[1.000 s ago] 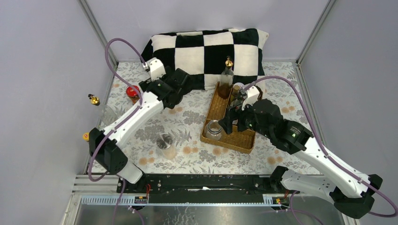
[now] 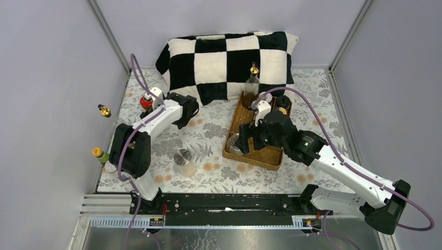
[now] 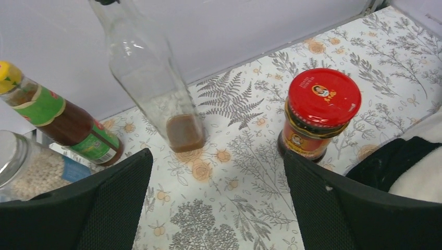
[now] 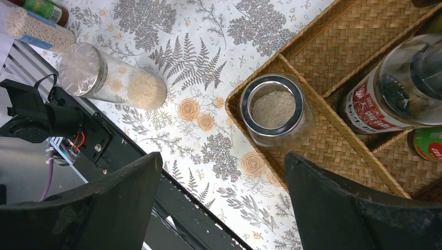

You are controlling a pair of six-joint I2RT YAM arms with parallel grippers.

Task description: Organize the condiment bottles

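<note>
In the left wrist view my left gripper is open and empty. A red-lidded jar [image 3: 312,112] stands beyond its right finger. A tall glass bottle [image 3: 156,88], a yellow-capped sauce bottle [image 3: 60,114] and a jar of pale beads [image 3: 39,166] stand farther left. My right gripper, also open, hovers near the woven tray [image 4: 233,107]. Inside the tray's front-left compartment sits an open-topped jar [image 4: 273,112] with pale grains, outside the fingers. A clear jar [image 2: 184,162] of pale contents stands on the table between the arms.
Other tray compartments hold a dark oil bottle [image 2: 251,89], a large red-labelled jar [image 4: 372,107] and a green-sided container [image 4: 430,143]. A checkered cushion [image 2: 211,69] lies along the back wall. Floral tabletop [image 2: 208,130] is clear between the cushion and the clear jar.
My left gripper has moved left and toward the front, coming near the red-lidded jar. The right arm has shifted left, its gripper closer to the open-topped jar in the tray.
</note>
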